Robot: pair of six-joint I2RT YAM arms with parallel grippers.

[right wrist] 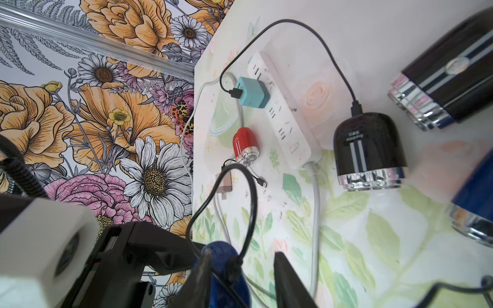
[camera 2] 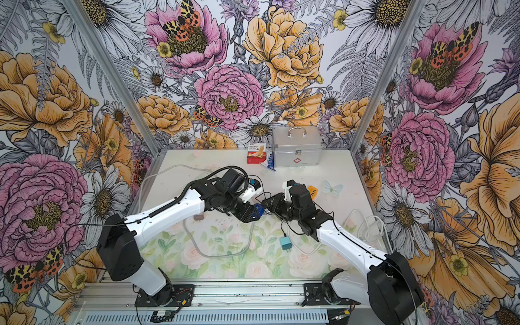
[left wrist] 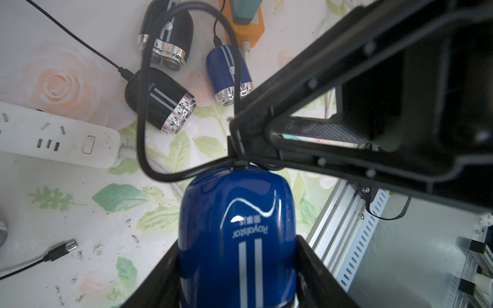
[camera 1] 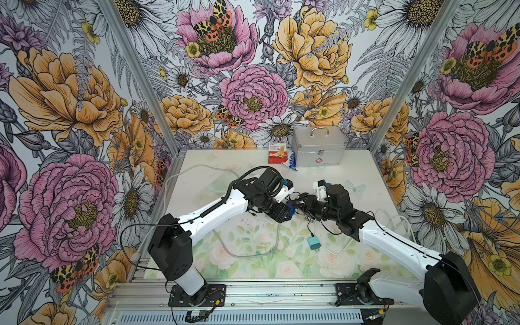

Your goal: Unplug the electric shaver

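A glossy blue shaver (left wrist: 238,225) is clamped between the black fingers of my left gripper, in mid-air. From its end rises a black plug (left wrist: 239,163), whose cable loops upward. The plug appears seated in the shaver. My right gripper reaches in at that end, its fingers apart, one on either side of the plug (right wrist: 233,269). A gap shows between the plug and one finger; contact with the other cannot be told. In the top left view, the two grippers meet above the table's middle, largely hiding the shaver (camera 1: 291,210).
Several other shavers lie below, including a black one (right wrist: 369,148) and a red one (right wrist: 245,143). A white power strip (right wrist: 285,113) holds a teal adapter (right wrist: 251,92). Another teal adapter (camera 1: 314,242) rests in front. A metal case (camera 1: 319,146) stands at the back.
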